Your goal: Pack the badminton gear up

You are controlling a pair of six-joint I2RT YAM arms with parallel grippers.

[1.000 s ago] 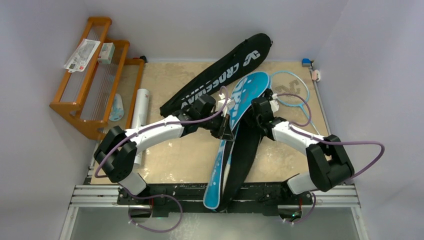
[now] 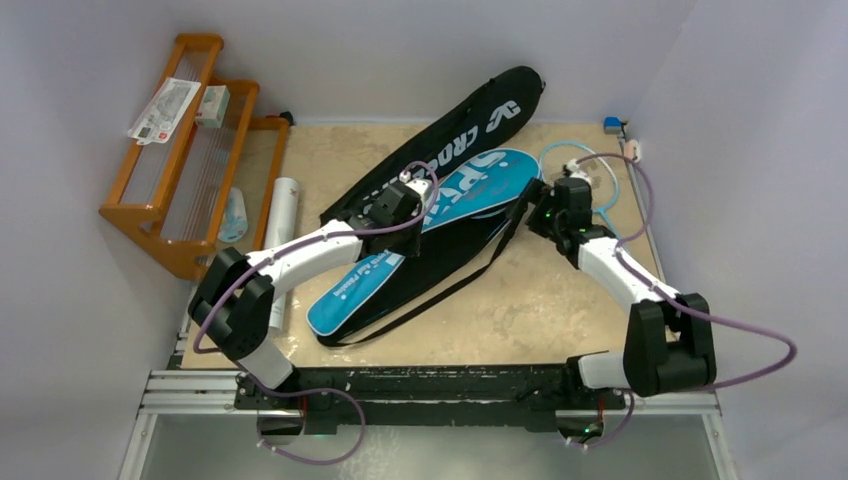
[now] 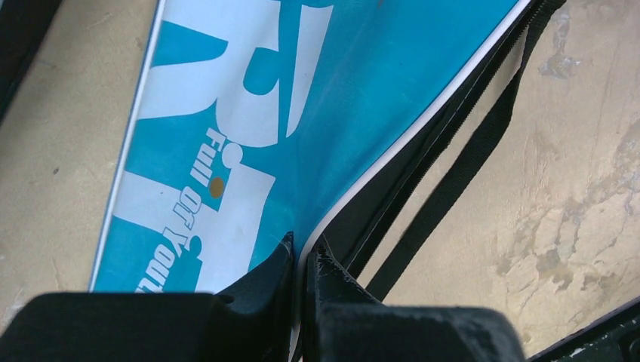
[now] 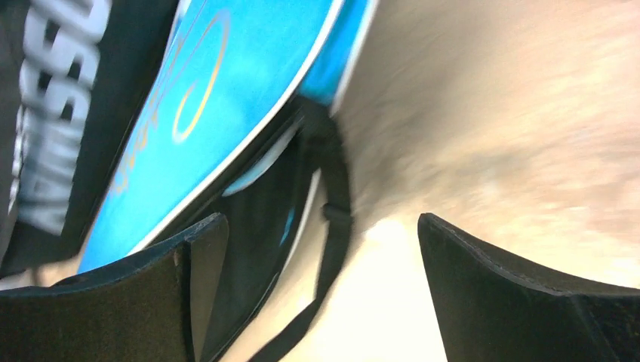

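The blue and black racket bag (image 2: 355, 290) lies slantwise across the table, its side parted so the dark inside shows. In the left wrist view, my left gripper is shut on the white-piped edge of the blue cover (image 3: 362, 98), which puckers at the fingertips. My right gripper stands open just past the bag's upper right end, nothing between its fingers; a black strap (image 4: 332, 181) lies below and beyond them. A blue-framed racket (image 2: 615, 185) rests at the right, partly hidden by the right arm.
Behind the blue bag, touching it, lies a black racket bag (image 2: 460, 125) with white lettering. A wooden shelf (image 2: 150, 225) and a white roll (image 2: 283, 215) stand at the left. Bare table (image 2: 520, 320) shows at the front right.
The blue bag has swung, its lower end going left and away from the front edge. My left gripper has moved left with its edge; my right gripper has drawn off to the right.
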